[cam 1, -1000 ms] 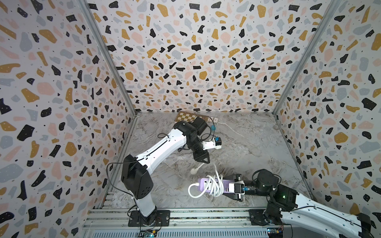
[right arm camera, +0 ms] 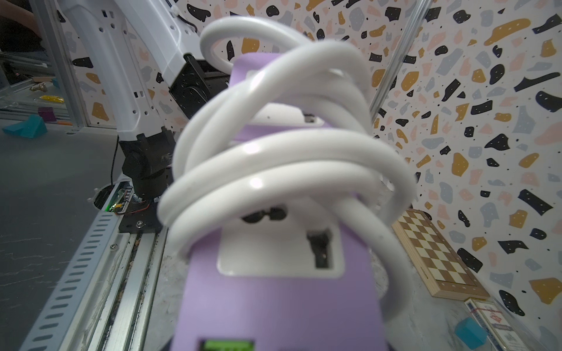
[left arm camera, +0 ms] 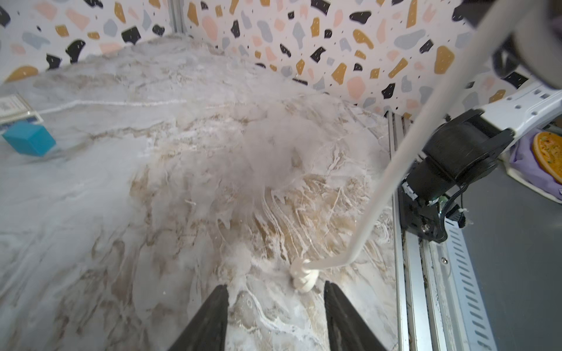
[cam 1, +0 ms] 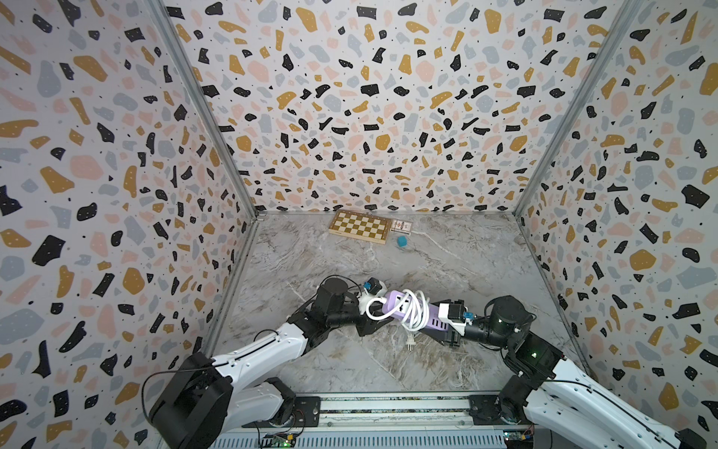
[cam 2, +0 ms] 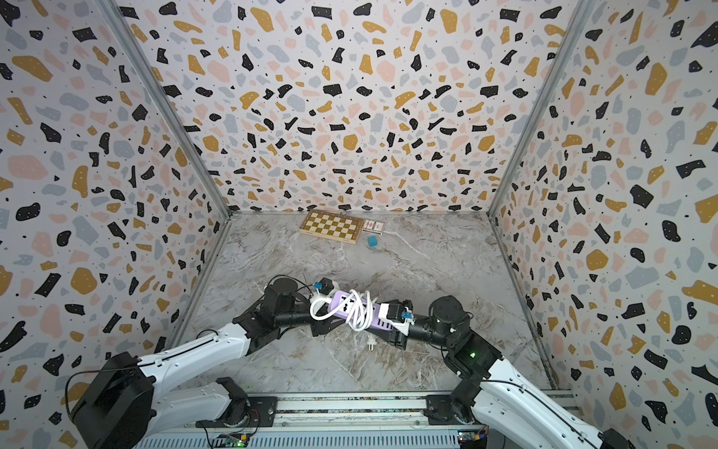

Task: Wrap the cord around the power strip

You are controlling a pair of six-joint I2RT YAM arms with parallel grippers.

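A lilac power strip is held up near the front middle, with several loops of white cord around it. My right gripper is shut on the strip's right end. My left gripper is close by the strip's left end, its fingers apart and nothing between them. In the left wrist view a length of cord runs down past the fingertips to the plug, which hangs below the strip in the top views.
A chessboard, card packs and a blue cube lie at the back middle of the marble table. The table is otherwise mostly clear; patterned walls enclose the back and sides.
My left gripper has swung from above and behind the strip down to its left end. My right gripper has raised the strip, and the plug now hangs below it.
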